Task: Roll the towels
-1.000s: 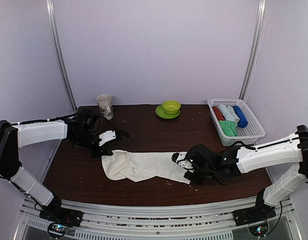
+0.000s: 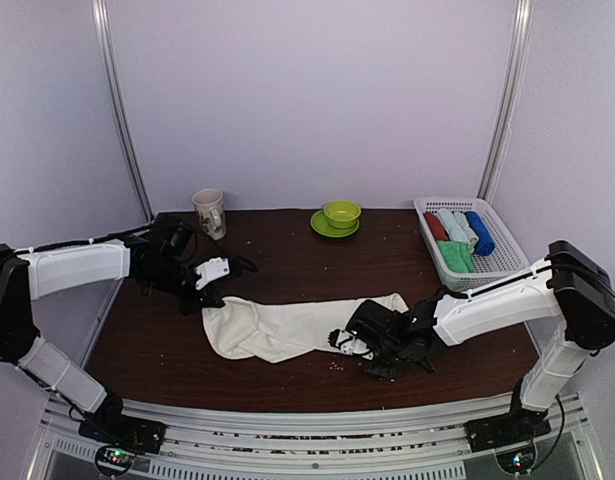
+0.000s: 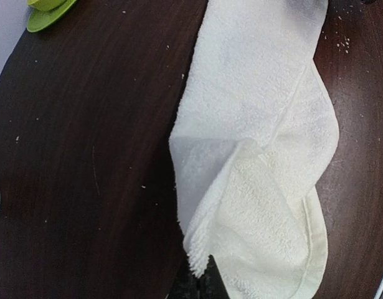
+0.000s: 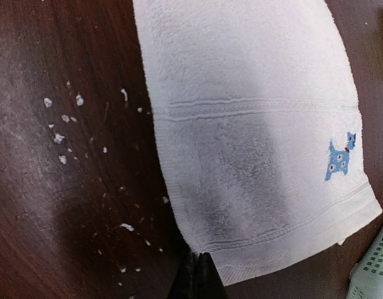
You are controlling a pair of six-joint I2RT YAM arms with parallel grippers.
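A white towel lies stretched across the front middle of the table, folded and rumpled at its left end. My left gripper is shut on that end, pinching a raised fold of the towel. My right gripper is shut at the near edge of the towel's right end, by a corner of the hem; whether cloth is between its fingers is hard to tell. A blue dog motif shows on that end.
A white basket with rolled towels stands at the back right. A green bowl on a plate and a mug stand at the back. Light crumbs lie near the towel's front edge. The back middle is taken up by the green bowl on its plate.
My right gripper has moved a little left and toward the front along the towel's edge. The left arm has stayed nearly still.
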